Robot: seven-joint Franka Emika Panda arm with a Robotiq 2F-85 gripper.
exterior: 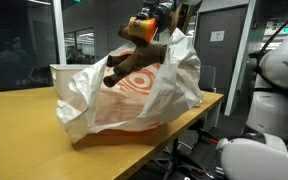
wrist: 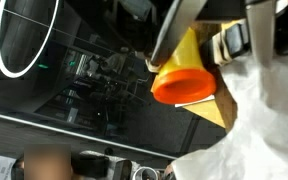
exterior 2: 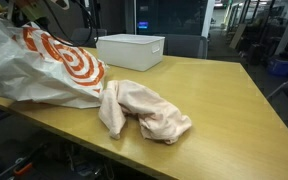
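My gripper (exterior: pixel 156 14) is high over the table's right side, shut with a yellow-and-orange object (exterior: pixel 136 30) at its fingers. A dark brown, soft-looking piece (exterior: pixel 134 62) hangs beneath the orange end, in front of a white plastic bag (exterior: pixel 79 105) with red print. In the wrist view the object's round orange end (wrist: pixel 184 86) and yellow side show beside the metal fingers; the exact grip is partly hidden. White bag plastic (wrist: pixel 254 130) fills the lower right there. The bag (exterior 2: pixel 54 70) rises toward the gripper, its upper edge close to it; whether it is also gripped, I cannot tell.
A crumpled pink cloth (exterior 2: pixel 144 108) lies near the table's edge, beside the bag. Behind them stands a white box (exterior 2: pixel 131 49). The wooden table (exterior 2: pixel 224 100) is bare to the cloth's right, and its near left part in the first exterior view is clear.
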